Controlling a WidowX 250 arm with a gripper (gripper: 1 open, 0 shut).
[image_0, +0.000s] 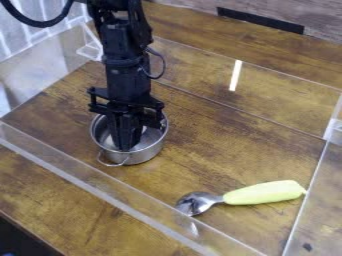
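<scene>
A steel pot with a wire handle sits on the wooden table at the left of centre. The black gripper reaches down into it from above, its fingers low inside the rim. Whatever lies between the fingers is hidden by the gripper and the pot's wall. A spoon with a thick pale yellow-green handle lies to the lower right of the pot, apart from it, its metal bowl pointing left.
A clear plastic edge runs diagonally across the front and along the right and left sides. The wooden table is clear to the right of and behind the pot.
</scene>
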